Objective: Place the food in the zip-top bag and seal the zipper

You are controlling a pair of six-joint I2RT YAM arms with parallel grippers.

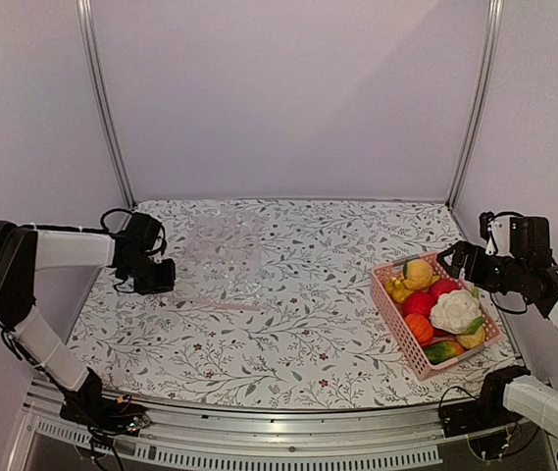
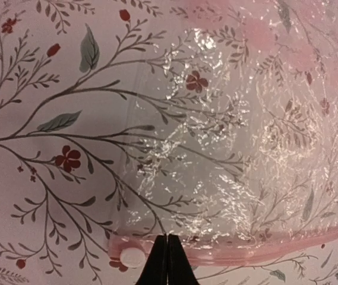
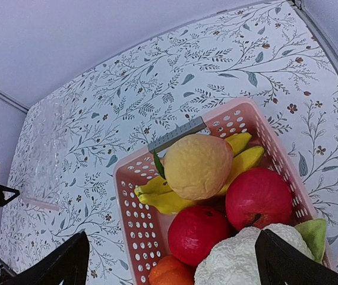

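A clear zip top bag (image 1: 222, 250) lies flat and empty on the left of the table, its pink zipper strip (image 2: 264, 252) along the front edge. At the strip's left end sits a white round slider (image 2: 133, 257). My left gripper is shut, its tips over the strip just right of the slider; nothing shows between them. On the right, a pink basket (image 1: 393, 329) holds the food, including a cauliflower (image 1: 454, 311), red fruit (image 3: 259, 198) and a yellow-orange fruit (image 3: 197, 167). My right gripper (image 1: 452, 258) stands open above the basket's back edge.
Bananas (image 3: 163, 196) and an orange pumpkin-like piece (image 1: 418, 328) also lie in the basket. The patterned table (image 1: 308, 294) is clear between bag and basket. Walls close in the back and both sides.
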